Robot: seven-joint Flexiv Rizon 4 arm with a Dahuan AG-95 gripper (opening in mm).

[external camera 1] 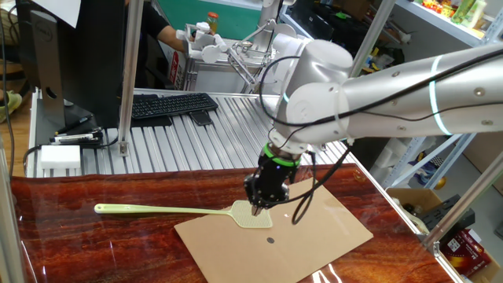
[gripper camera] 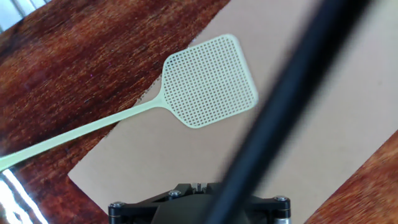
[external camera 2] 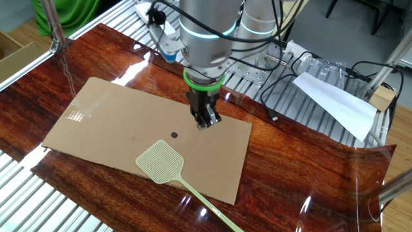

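A pale green fly swatter (external camera 1: 165, 210) lies flat, its mesh head (gripper camera: 208, 81) on a brown cardboard sheet (external camera 2: 116, 116) and its handle (gripper camera: 81, 130) reaching out over the dark wood-patterned surface. Above the board hangs my gripper (external camera 1: 255, 211), pointing down close to the head in exterior view 1. From the other side, the gripper (external camera 2: 206, 124) shows apart from the swatter. In the wrist view its fingertips meet at the bottom edge, with nothing seen between them. A small dark disc (external camera 2: 174, 135) rests on the cardboard near the mesh.
A black cable (gripper camera: 283, 99) crosses the wrist view and covers part of the board. Behind the wood-patterned surface (external camera 1: 63, 244) are a keyboard (external camera 1: 173, 105) and a white box (external camera 1: 60, 156). White paper (external camera 2: 335, 100) lies on the slatted table. Open surface surrounds the swatter's handle.
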